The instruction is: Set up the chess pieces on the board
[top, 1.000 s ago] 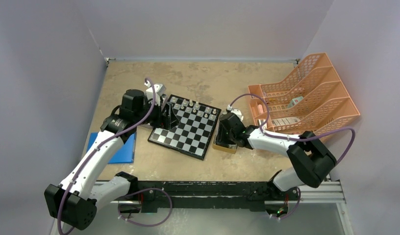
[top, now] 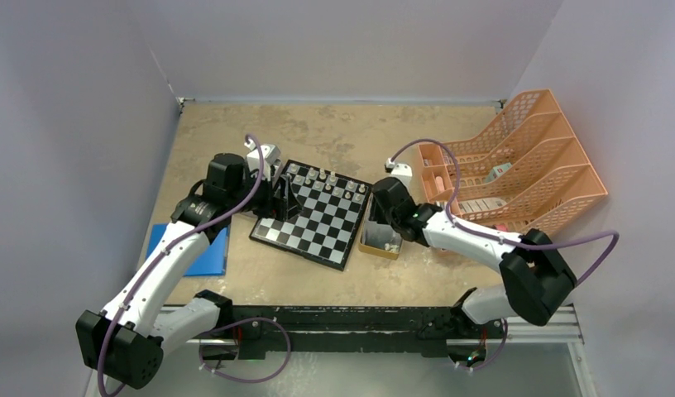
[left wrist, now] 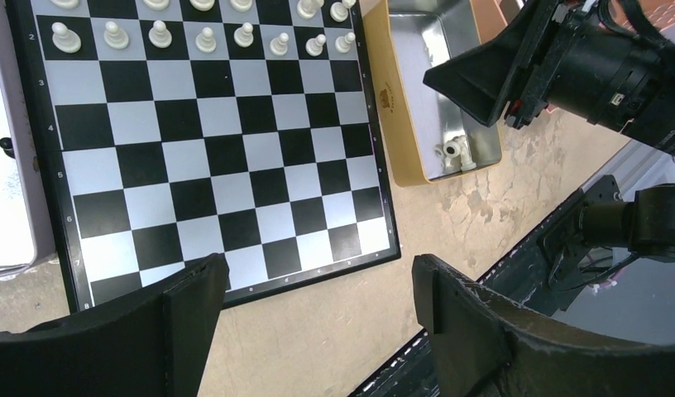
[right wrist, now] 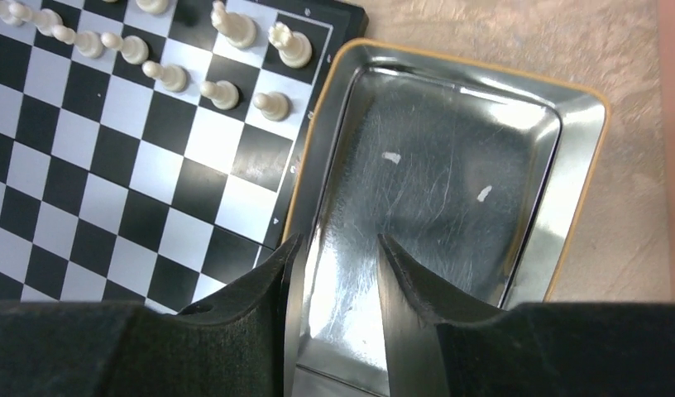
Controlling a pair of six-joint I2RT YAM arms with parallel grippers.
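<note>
White chess pieces (left wrist: 160, 34) stand upright in two rows along the far side of the black-and-white board (left wrist: 185, 198). Against the board's right side stands a metal tin (right wrist: 450, 190) with a yellow outside. A few white pieces (left wrist: 455, 152) lie loose at its near end. Above the tin, my right gripper is open, a narrow gap between its fingertips and no piece in it. My left gripper hovers by the board's left side with its fingers wide apart and nothing between them. No black pieces can be made out on the board.
A white-bottomed box (left wrist: 7, 182) lies left of the board, partly under the left arm. A blue folder (top: 207, 251) is farther left. Orange racks (top: 516, 165) fill the right side. The table behind the board is clear.
My right gripper has moved away from the tin's near end toward its far end, uncovering the loose pieces there. The left arm is practically still; the pieces on the board look unchanged.
</note>
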